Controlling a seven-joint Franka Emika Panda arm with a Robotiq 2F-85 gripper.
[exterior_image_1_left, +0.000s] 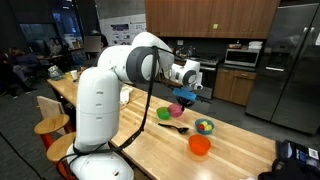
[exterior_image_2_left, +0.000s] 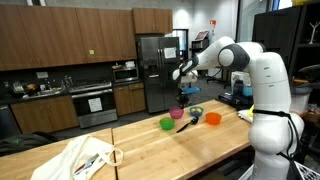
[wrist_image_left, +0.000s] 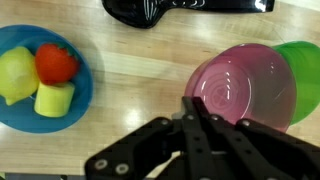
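Observation:
My gripper is shut on the rim of a pink bowl. The wrist view shows the dark fingertips at the near left edge of the pink bowl, whose open inside faces the camera. A green bowl stands on the table just left of the pink one in the first exterior view. Part of the green bowl shows beyond the pink rim at the right of the wrist view. Whether the two bowls touch I cannot tell.
A blue bowl holds a red strawberry and yellow pieces. A black utensil lies on the table between the bowls, and an orange bowl stands nearer the front. Wooden tabletop around the orange bowl is clear.

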